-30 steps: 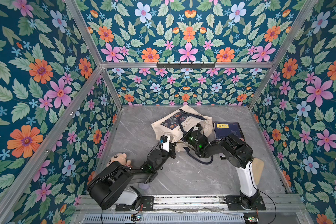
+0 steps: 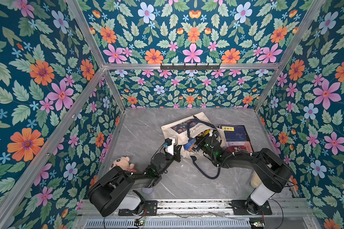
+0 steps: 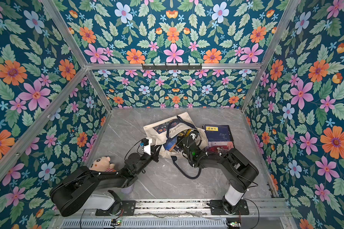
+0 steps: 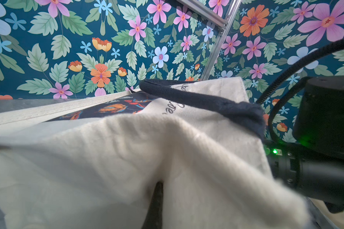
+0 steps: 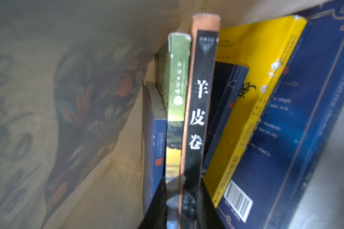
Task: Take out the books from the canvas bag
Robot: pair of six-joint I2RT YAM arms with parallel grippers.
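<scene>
The cream canvas bag [image 2: 175, 127] lies on the table with its mouth facing forward and its dark handles loose. My left gripper [image 2: 178, 152] is at the bag's front left edge, shut on a fold of canvas; one dark finger [image 4: 155, 206] shows in the left wrist view. Inside the bag, my right gripper has its fingers on both sides of a green book [image 5: 178, 76] and a black-and-orange book [image 5: 201, 99]. Whether they grip is unclear. Also inside are a blue book [image 5: 159, 148], a yellow book [image 5: 252, 49], a dark thin book [image 5: 228, 99] and a large navy book [image 5: 282, 126].
A navy book [image 2: 235, 133] and a reddish book [image 2: 238, 147] lie on the table right of the bag. A plush doll [image 2: 122, 163] sits at the left, by the left arm. Bare table shows in front of the bag.
My right arm has shifted and its gripper has tilted down into the bag. The bag's mouth is wider, showing the books, and the bag has slid. The left arm stays nearly still.
</scene>
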